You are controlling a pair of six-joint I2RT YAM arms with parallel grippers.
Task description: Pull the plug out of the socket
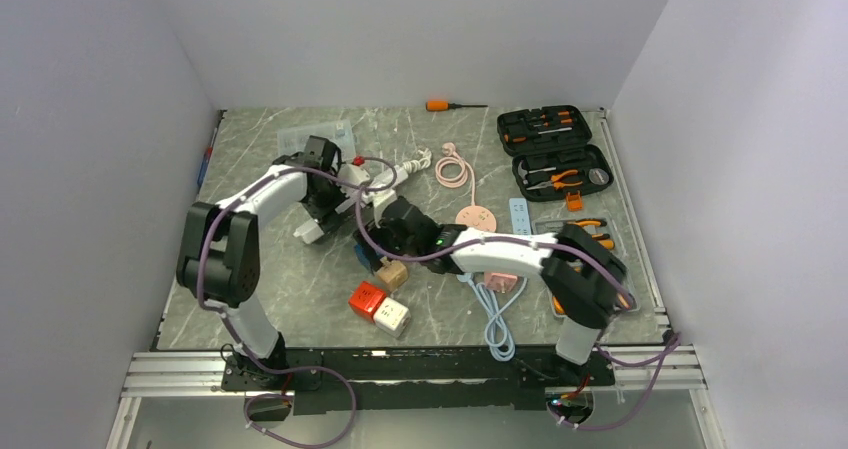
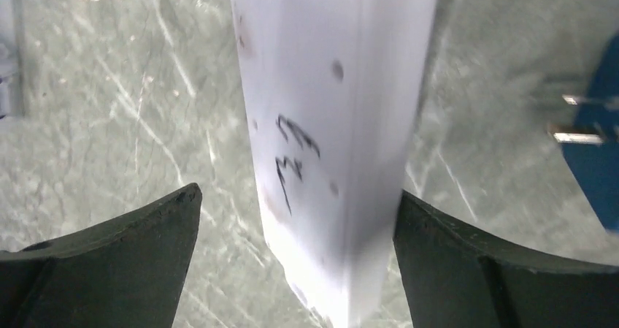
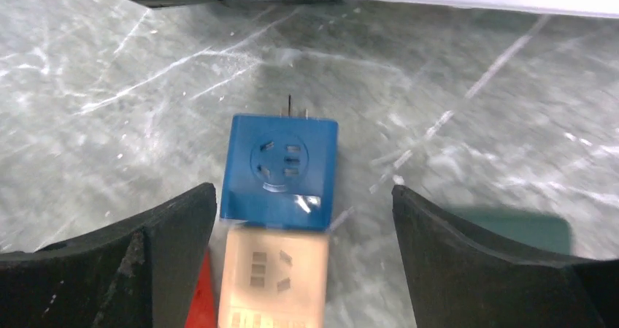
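Beneath my left gripper lies a long white power strip (image 2: 321, 87), between the open fingers in the left wrist view. Contact between them is hard to judge. In the right wrist view a blue cube plug (image 3: 279, 171) with metal prongs shows on the table, apart from the white strip at the top of that view. My right gripper stands open above the blue plug, nothing held. A tan cube socket (image 3: 274, 277) sits right against or very close to the blue plug. From above, the right gripper partly covers the blue plug (image 1: 367, 259).
Red (image 1: 367, 300) and white (image 1: 392, 316) cubes stand at the front. A green block (image 3: 518, 229) lies to the right of the plug. Corded sockets, a pale blue cable (image 1: 497, 329) and a black tool case (image 1: 545, 129) occupy the right side. The front left is clear.
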